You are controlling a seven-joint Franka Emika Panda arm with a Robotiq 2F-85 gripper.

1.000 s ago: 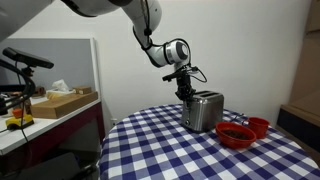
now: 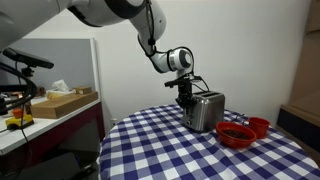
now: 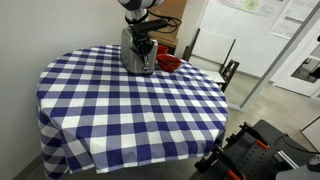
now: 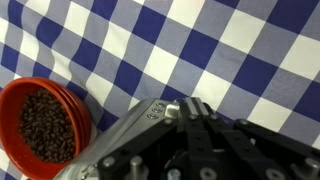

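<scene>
A silver toaster (image 2: 205, 112) stands upright on the checkered cloth, with slots in its top. My gripper (image 2: 185, 101) points down at the toaster's end face, close against it; whether they touch is hard to tell. In the wrist view, the dark fingers (image 4: 190, 108) are together beside the toaster's metal edge (image 4: 135, 125), and nothing shows between them. From the other side, the arm partly covers the toaster (image 3: 130, 58). Any lever on that end face is hidden behind the gripper.
Beside the toaster sits a red bowl (image 2: 236, 141) of dark beans, with a red cup (image 2: 259, 126) behind it. The blue-and-white checkered cloth (image 3: 130, 115) is clear across the front. A side table (image 2: 55, 122) holds a cardboard box.
My gripper and wrist have dropped slightly along the toaster's end. The toaster, bowl and cup look unmoved.
</scene>
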